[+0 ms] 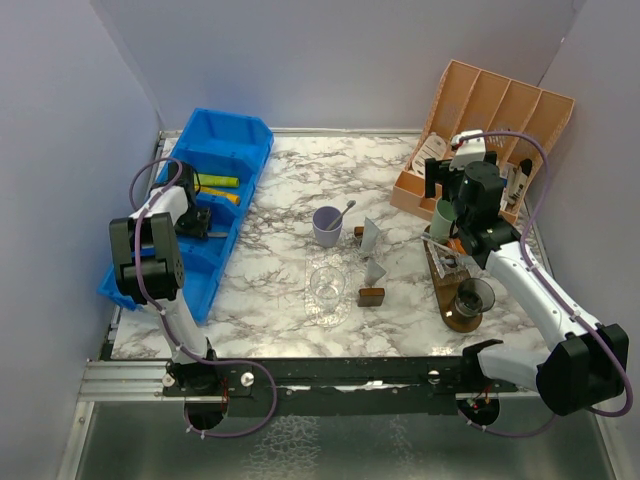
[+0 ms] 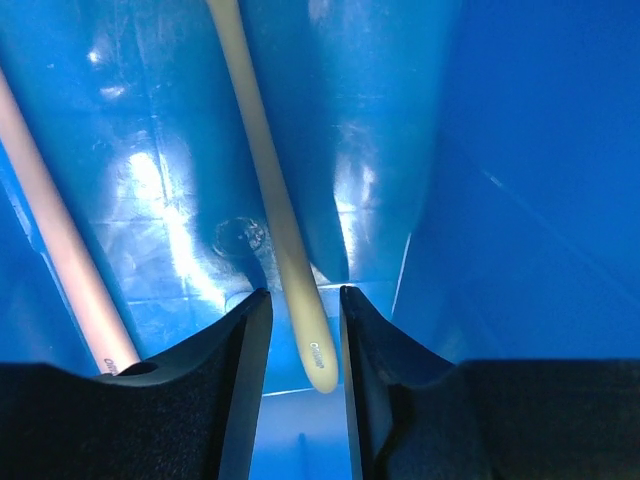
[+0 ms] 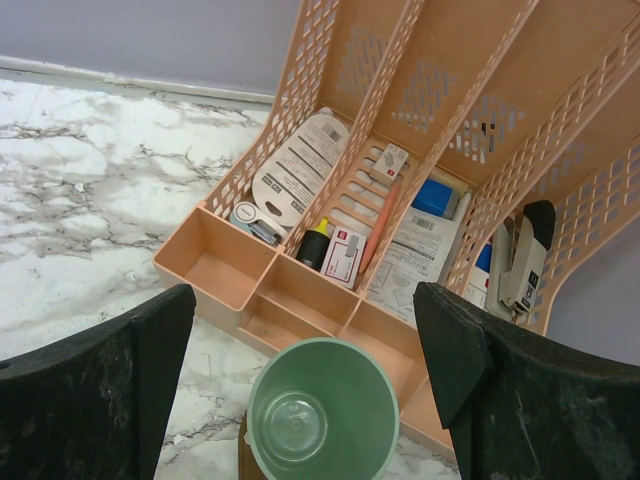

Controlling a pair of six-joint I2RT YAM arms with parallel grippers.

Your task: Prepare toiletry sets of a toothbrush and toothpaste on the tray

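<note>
In the left wrist view a pale yellowish toothbrush handle [image 2: 270, 175] lies on the blue bin's floor, its rounded end reaching between the fingertips of my left gripper. The fingers stand open, one finger on each side of it. A pinkish handle [image 2: 62, 230] lies to the left. From above, the left arm covers much of that compartment in the blue bin [image 1: 205, 290]; yellow-green tubes [image 1: 217, 181] lie in the compartment behind. Over a green cup [image 3: 322, 415] my right gripper is open and empty. I cannot make out which thing is the tray.
A peach-coloured compartment rack [image 1: 408, 190] with packaged items stands at the back right. A purple cup [image 1: 327, 226] with a spoon, a clear glass [image 1: 327, 283] and small card stands [image 1: 370, 237] occupy the middle. A wooden board [image 1: 447, 300] bears another glass. Marble between bin and cups is clear.
</note>
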